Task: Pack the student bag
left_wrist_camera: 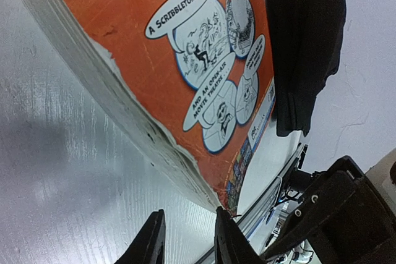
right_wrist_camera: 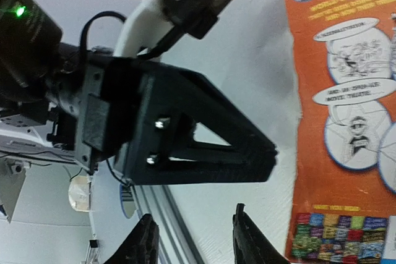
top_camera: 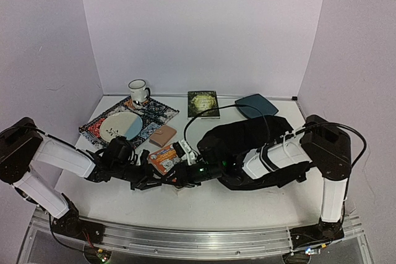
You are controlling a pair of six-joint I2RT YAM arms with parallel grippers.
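An orange comic-style book [top_camera: 162, 157] lies tilted on the table, its lower part hidden by both grippers in the top view. In the left wrist view its cover [left_wrist_camera: 204, 78] and page edge show. My left gripper has its fingers apart, nothing between them, just beyond a corner of the book. My right gripper is also open and empty, left of the book's cover [right_wrist_camera: 346, 115]. From above, the two grippers overlap near the book's lower end. The black bag [top_camera: 247, 133] lies flat on the right, partly under my right arm.
At the back are a dark book [top_camera: 203, 104] and a dark blue flat item [top_camera: 255, 106]. A brown wallet [top_camera: 163, 135] lies behind the orange book. Left of it, a patterned mat [top_camera: 93, 129] bears a plate [top_camera: 117, 125] and a mug [top_camera: 137, 89]. The front table strip is clear.
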